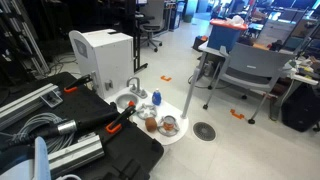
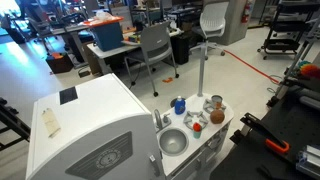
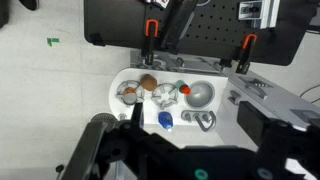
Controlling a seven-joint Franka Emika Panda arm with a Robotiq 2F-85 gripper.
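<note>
In the wrist view my gripper stands open, its dark fingers wide apart at the lower edge with nothing between them. Beyond them is a small white play-kitchen counter. Its round metal sink lies on the right, with a faucet beside it. A blue object is on the counter near the faucet. A small red object sits at the sink's edge, left of it in this view. Farther left are a round brown object and a small metal pot. I cannot make out the gripper in the exterior views.
A black table with orange-handled clamps borders the counter. The kitchen's white back panel rises on the faucet side. A grey chair and a desk stand farther off. Open floor with a round drain lies beside the counter.
</note>
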